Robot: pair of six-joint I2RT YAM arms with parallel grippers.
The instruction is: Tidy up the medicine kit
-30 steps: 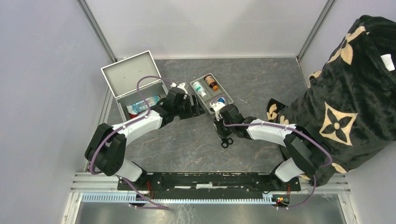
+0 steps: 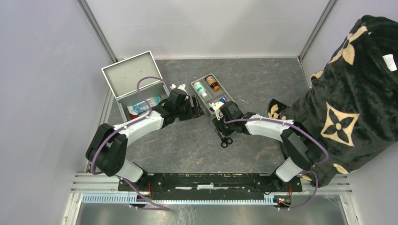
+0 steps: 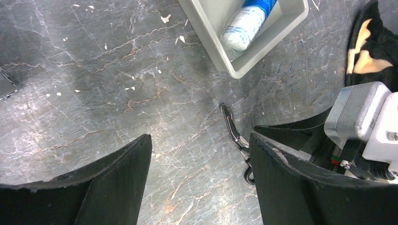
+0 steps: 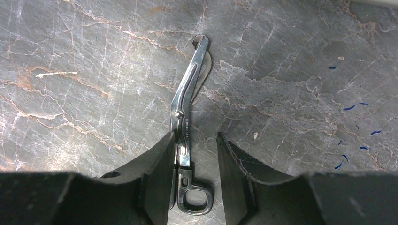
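Metal bandage scissors (image 4: pixel 187 117) with black handles lie on the stone table, seen from above in the right wrist view. My right gripper is open low over them, its left finger at the shears' edge. My left gripper hangs open and empty beside the grey tray (image 3: pixel 210 40), which holds a blue-and-white roll (image 3: pixel 246 23); in the top view a brown bottle (image 2: pixel 211 82) and a white bottle (image 2: pixel 200 89) also lie in it. An open case (image 2: pixel 131 75) with supplies inside stands at the left.
A dark patterned blanket (image 2: pixel 361 93) fills the right side, reaching onto the table. Bare table (image 2: pixel 178 150) lies in front, and more free space is behind the right arm.
The right arm has shifted slightly, and the scissors appear a little further left in the top view. The left arm is practically still.
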